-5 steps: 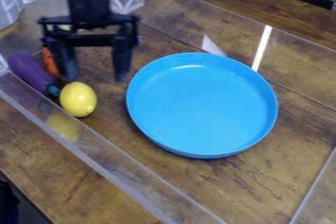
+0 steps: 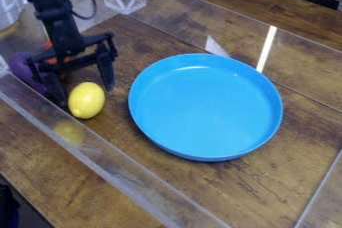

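My black gripper [image 2: 74, 64] hangs at the upper left, fingers spread open and low over a purple eggplant [image 2: 23, 67], which it partly covers along with an orange item behind it. A yellow egg-shaped object [image 2: 87, 100] lies just in front of the gripper, right at its open fingers. A large round blue plate [image 2: 205, 107] fills the centre right.
A clear low wall [image 2: 107, 172] runs diagonally along the lower left. Bare wooden table [image 2: 267, 12] surrounds the plate at the back and right.
My gripper has moved slightly left and come down over the eggplant. The plate has not visibly moved, but the yellow object has shifted slightly right.
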